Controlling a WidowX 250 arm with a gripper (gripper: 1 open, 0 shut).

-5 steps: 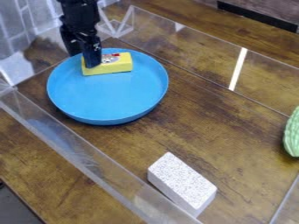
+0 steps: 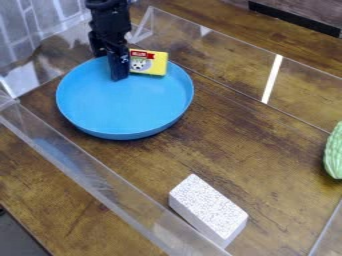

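Observation:
My black gripper [image 2: 110, 48] reaches down from the top over the back of a round blue plate [image 2: 123, 104]. A small yellow box [image 2: 150, 63] with a red label and a picture lies at the back edge of the plate, just right of the gripper. The gripper is open; its fingers are dark and hard to make out in detail.
A white block [image 2: 207, 208] lies at the front right. A pale green object [image 2: 331, 152] is at the right edge. Clear walls border the wooden surface, which is bare between plate and block.
The gripper moved a little right. The box now sits slightly further right, less of it uncovered.

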